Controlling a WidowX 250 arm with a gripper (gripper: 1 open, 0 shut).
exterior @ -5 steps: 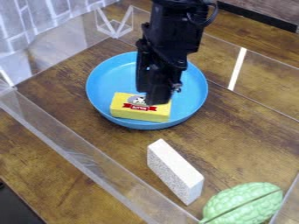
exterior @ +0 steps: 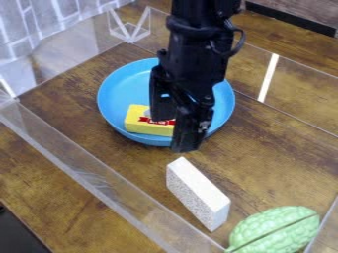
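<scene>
The black gripper [exterior: 181,117] hangs over a blue plate [exterior: 123,79], open, its fingers low around or just above a yellow butter box [exterior: 138,118] that lies in the plate. The gripper hides much of the box; whether it touches it cannot be told.
A white block [exterior: 197,194] lies in front of the plate on the wooden table [exterior: 53,148]. A green ribbed object [exterior: 274,229] is at the bottom right. Clear plastic strips cross the table at left and right, and a white curtain hangs at the top left.
The gripper has moved to the front, toward the white block, and now covers more of the butter box. The box, plate and other objects appear unmoved.
</scene>
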